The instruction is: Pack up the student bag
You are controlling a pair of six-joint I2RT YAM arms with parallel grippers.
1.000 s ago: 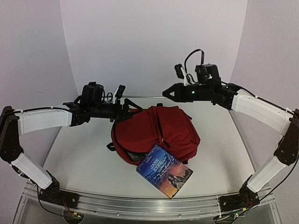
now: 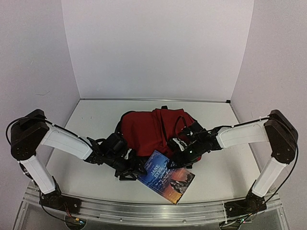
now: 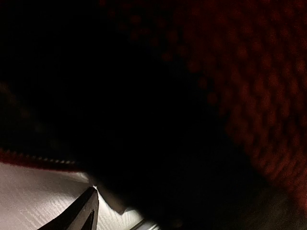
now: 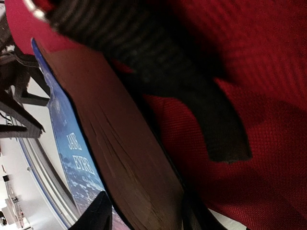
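The Jane Eyre book lies on the table at the front of the red backpack. My left gripper is down at the book's upper-left corner; its wrist view shows mostly dark, blurred bag fabric and zipper, so whether it is open or shut is unclear. My right gripper is at the book's upper-right edge against the bag. In the right wrist view the blue cover and a brown board-like surface lie between or just beyond its fingers, with a black strap above; whether it grips cannot be told.
The white table is clear at both sides. A metal rail runs along the front edge, and walls stand at the back and sides.
Both arms have come down toward the front of the bag and the book, the right from high above. The book has shifted slightly to the left.
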